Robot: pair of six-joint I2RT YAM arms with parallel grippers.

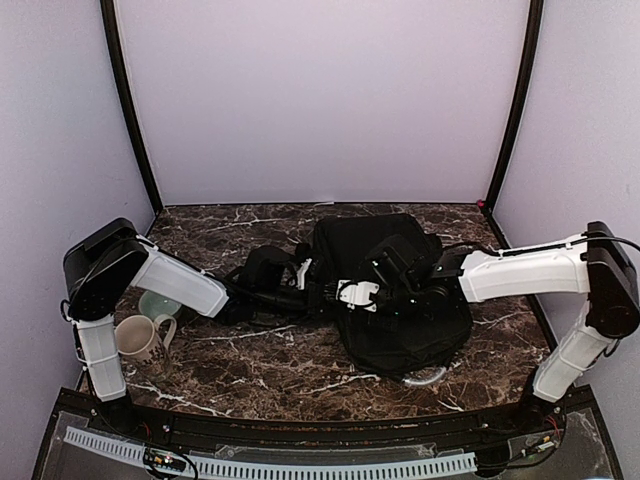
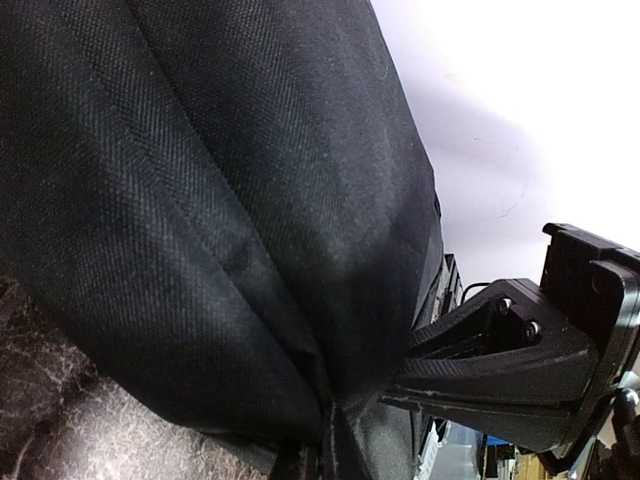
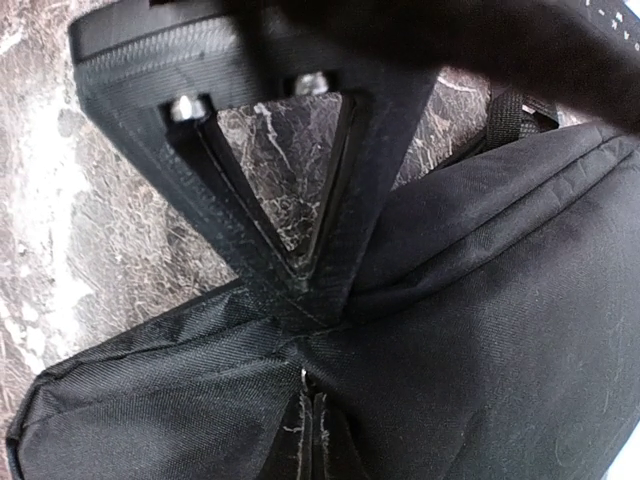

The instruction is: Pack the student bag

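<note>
The black bag [image 1: 405, 340] lies on the dark marble table, right of centre, both arms over it. My left gripper [image 1: 325, 298] is at the bag's left side; in the left wrist view its fingertips [image 2: 335, 445] are down against a fold of the cloth [image 2: 200, 200], closed, with any cloth between them hard to tell. My right gripper is shut low on the bag's surface beside a seam; I see nothing clearly between its fingers. A white part of my right gripper shows over the bag in the top view.
A cream mug [image 1: 140, 340] and a pale green dish [image 1: 160, 305] stand at the left edge. The table's back strip and front middle [image 1: 260, 365] are clear. Walls enclose the back and both sides.
</note>
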